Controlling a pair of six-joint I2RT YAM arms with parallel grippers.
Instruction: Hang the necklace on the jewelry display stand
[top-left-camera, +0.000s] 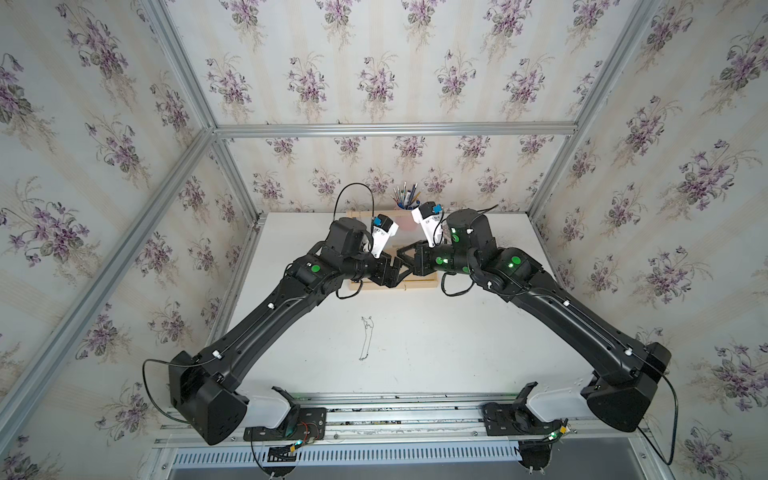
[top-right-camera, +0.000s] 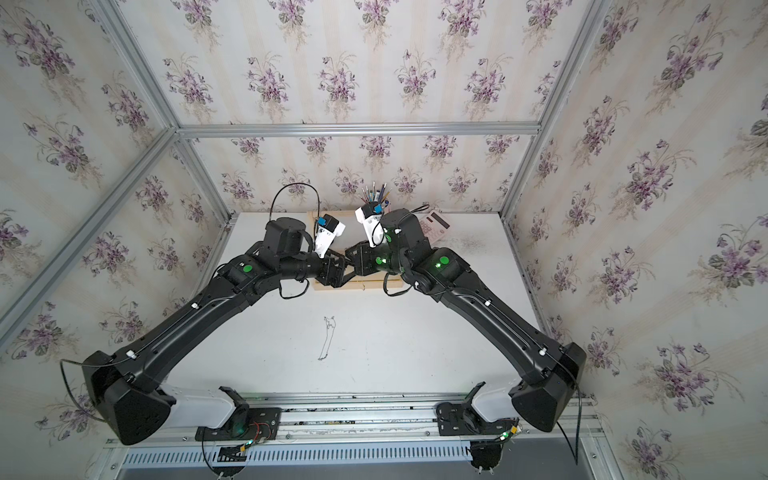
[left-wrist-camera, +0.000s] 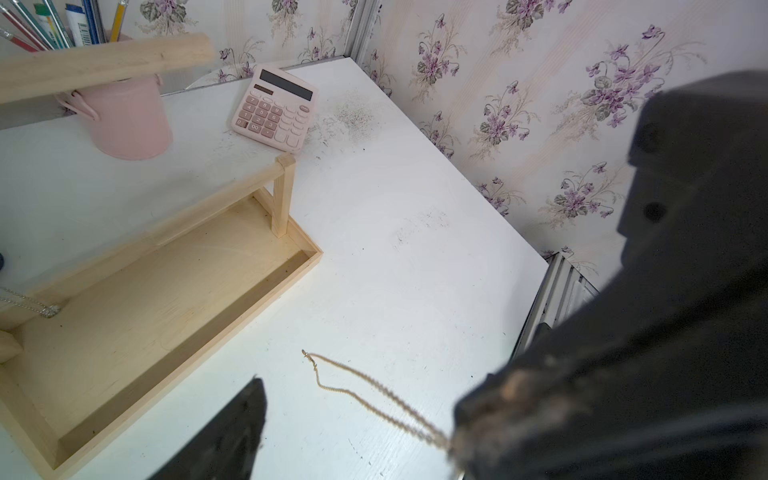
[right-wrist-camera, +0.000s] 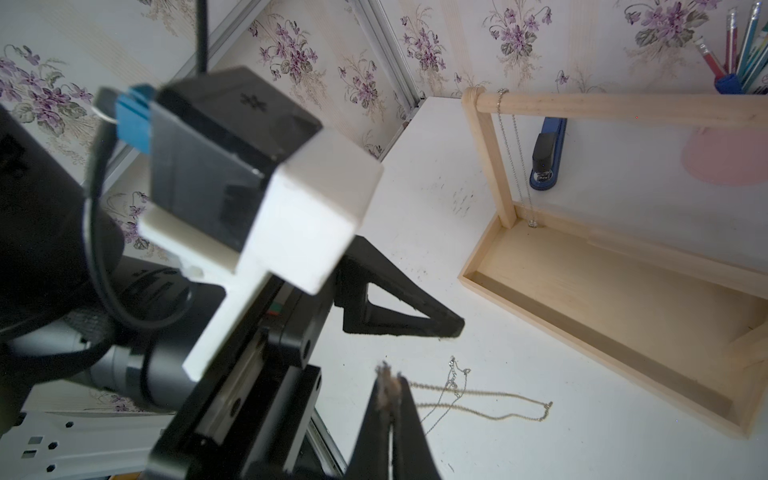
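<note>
My two grippers face each other over the wooden display stand (right-wrist-camera: 616, 107), which has a tray and a top bar with a silver chain (right-wrist-camera: 517, 156) hanging at its left end. A gold necklace (left-wrist-camera: 376, 388) hangs at the grippers in both wrist views, its loop dangling below. My right gripper is shut, with the gold chain at its fingertips. My left gripper is part open close by; whether it touches the chain is unclear. Another silver necklace (top-left-camera: 366, 336) lies on the table in front of the stand.
A pink pen cup (left-wrist-camera: 132, 120), a pink calculator (left-wrist-camera: 272, 112) and a blue stapler (right-wrist-camera: 548, 152) stand behind the stand. The front and sides of the white table (top-left-camera: 464, 336) are mostly clear.
</note>
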